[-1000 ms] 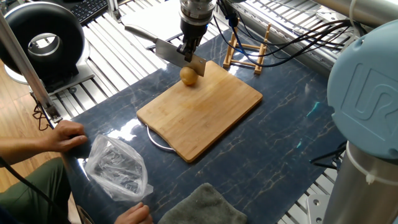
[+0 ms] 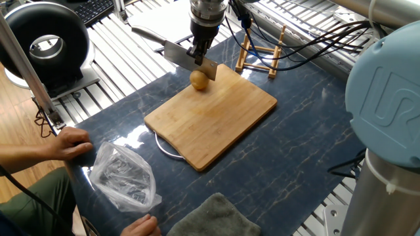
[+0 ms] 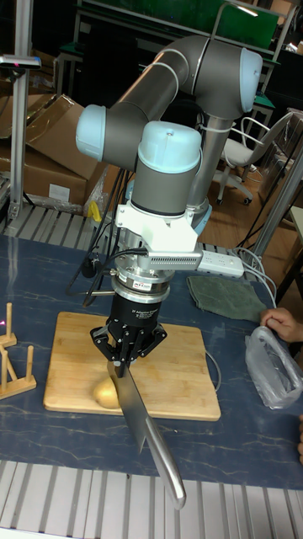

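My gripper (image 2: 197,58) is shut on a broad-bladed knife (image 2: 180,57), gripping the blade near its upper edge. The knife's metal handle (image 3: 167,469) sticks out past the near edge of the table in exterior view 3. A round, yellow-brown potato (image 2: 199,80) rests on the wooden cutting board (image 2: 213,118), near one end of it. The blade stands right beside the potato; whether the two touch, I cannot tell. In exterior view 3 the potato (image 3: 106,393) shows to the left of the blade, partly hidden by it.
A small wooden rack (image 2: 261,58) stands beyond the board, with black cables hanging over it. A clear plastic bag (image 2: 125,177) and a grey-green cloth (image 2: 215,217) lie on the dark table. A person's hands (image 2: 72,142) rest at the table's edge. Most of the board is bare.
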